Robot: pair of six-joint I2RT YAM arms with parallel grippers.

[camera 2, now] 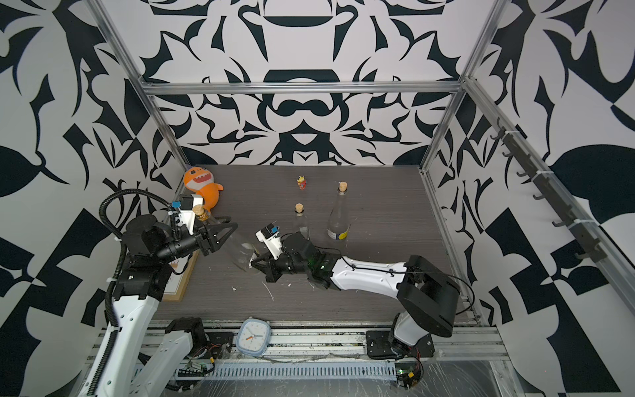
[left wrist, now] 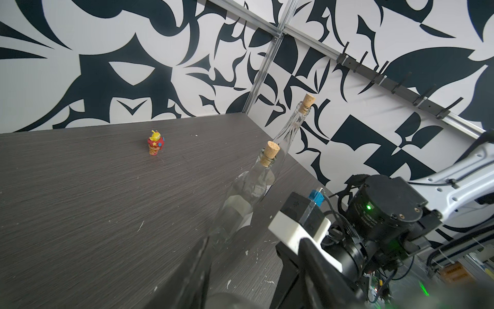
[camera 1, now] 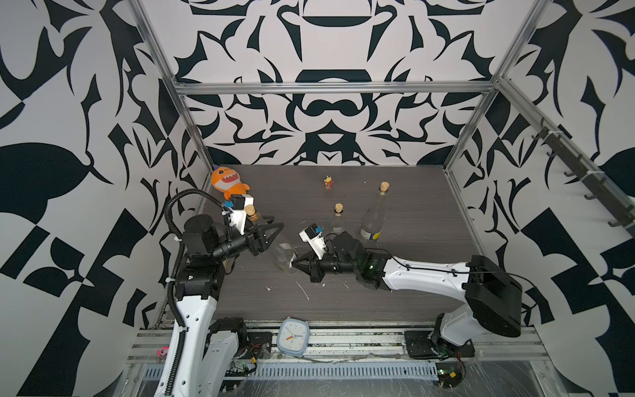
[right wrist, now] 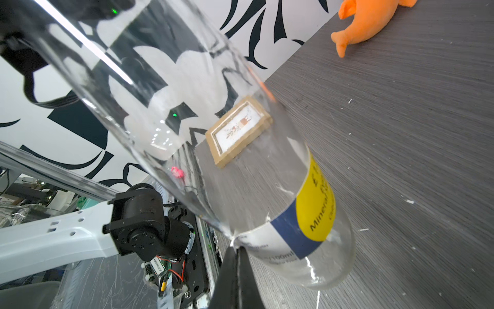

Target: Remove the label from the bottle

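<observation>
A clear glass bottle (right wrist: 247, 170) with a cork hangs tilted above the table, my left gripper (camera 1: 274, 236) shut around it. Its round base points toward my right gripper. In the right wrist view, a yellow, blue and white label (right wrist: 314, 211) wraps the lower part of the bottle. The right fingers are closed together at the label's near edge, where a small white bit of label stands out at the tips. Most of the label lies against the glass. In the left wrist view a blurred bit of the held bottle (left wrist: 229, 301) shows between the fingers.
Two other corked bottles stand behind my right arm, a small one (camera 1: 338, 221) and a tall one (camera 1: 374, 215). An orange shark toy (camera 1: 229, 182) sits at the back left, a small figurine (camera 1: 328, 182) at the back. The far table middle has a small figurine on it.
</observation>
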